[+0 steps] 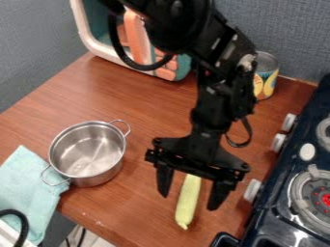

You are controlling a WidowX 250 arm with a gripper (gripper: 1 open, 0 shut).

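Observation:
My black gripper (191, 183) hangs low over the middle right of the wooden table, its two fingers apart above a long pale yellow corn-like item (186, 207), whose upper end is hidden behind the gripper. The fingers stand either side of that item's line; whether they touch it I cannot tell.
A steel pot (88, 161) sits left on the table (91, 106), beside a light blue cloth (26, 178). A stove (303, 193) borders the right. A can (263, 84) and a toy microwave (96, 29) stand at the back. The table's upper left is clear.

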